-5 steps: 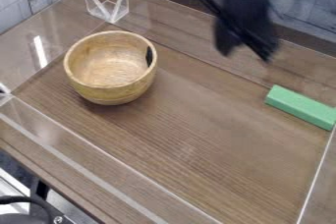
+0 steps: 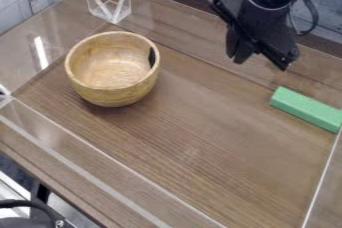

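Observation:
My gripper [image 2: 235, 42], black and mounted on the arm that comes down from the top right, hangs over the back right of the wooden table [image 2: 201, 152]. It looks shut, with nothing visible between its fingers. A round wooden bowl [image 2: 112, 88] stands on the left part of the table, to the left of and nearer than the gripper. A green block [image 2: 305, 109] lies at the right, below and right of the gripper.
A small clear plastic stand [image 2: 110, 4] is at the back left. Black cable or hardware [image 2: 27, 206] shows at the bottom left corner. The middle and front of the table are free.
The bowl, green block and stand have not moved.

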